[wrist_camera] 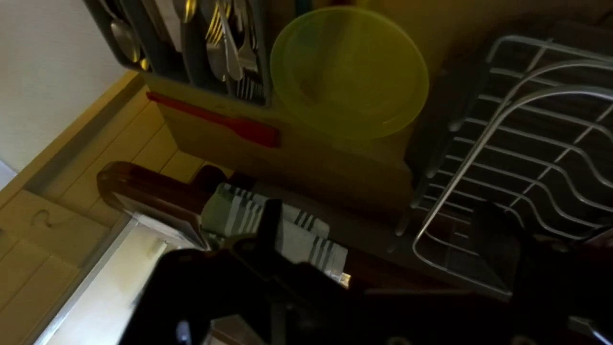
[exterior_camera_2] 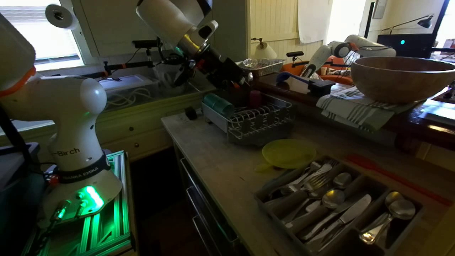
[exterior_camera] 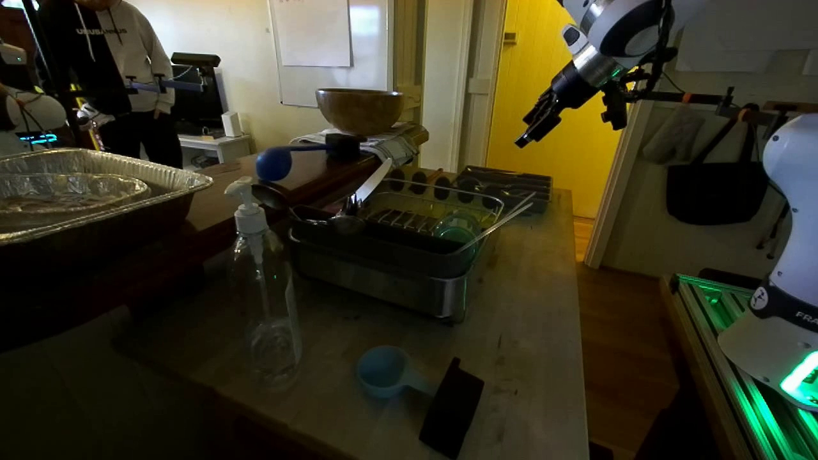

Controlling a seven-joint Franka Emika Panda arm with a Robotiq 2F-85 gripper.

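My gripper (exterior_camera: 527, 131) hangs in the air above the far part of the counter, fingers angled down, touching nothing. In the wrist view its dark fingers (wrist_camera: 268, 227) stand wide apart, with nothing held between them; the gripper is open. Below, a translucent yellow plate (wrist_camera: 350, 72) lies on the counter between the cutlery tray (exterior_camera_2: 273, 211) and the wire dish rack (exterior_camera_2: 260, 121). A teal cup (exterior_camera_2: 218, 105) and a red cup (exterior_camera_2: 255, 99) are in the rack. Beyond the plate lies a red utensil (exterior_camera_2: 396, 179).
A large wooden bowl (exterior_camera: 360, 111) and a striped towel (exterior_camera_2: 358, 106) rest on the raised ledge. At the counter's near end stand a clear pump bottle (exterior_camera: 264, 322) and a light blue scoop (exterior_camera: 383, 372). A foil tray (exterior_camera: 92, 172) sits at left. The counter strip right of the rack is clear.
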